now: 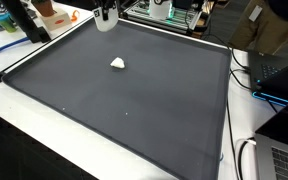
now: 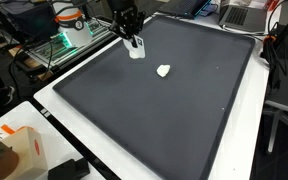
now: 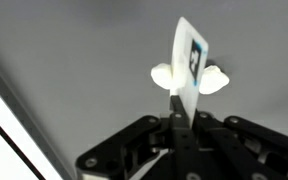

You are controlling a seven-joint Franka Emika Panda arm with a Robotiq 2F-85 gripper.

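Observation:
A white object (image 1: pixel 106 20), wide in the exterior views, is held by my gripper (image 2: pixel 133 38) near the mat's far edge in exterior view 1. Seen nearly edge-on in the wrist view, the same white object (image 3: pixel 191 55) looks narrow and bears a dark and bluish mark. My gripper is shut on it. On the dark mat lies a small white lump (image 1: pixel 117 63), apart from the held object; exterior view 2 shows this lump (image 2: pixel 164 71) too. In the wrist view white shows on both sides of the held object, which hides the middle.
The dark grey mat (image 1: pixel 134 100) is otherwise broadly clear, with a white table border around it. Laptops (image 1: pixel 279 145) stand at the right in exterior view 1. An orange container (image 1: pixel 52 20) and clutter are at the far left.

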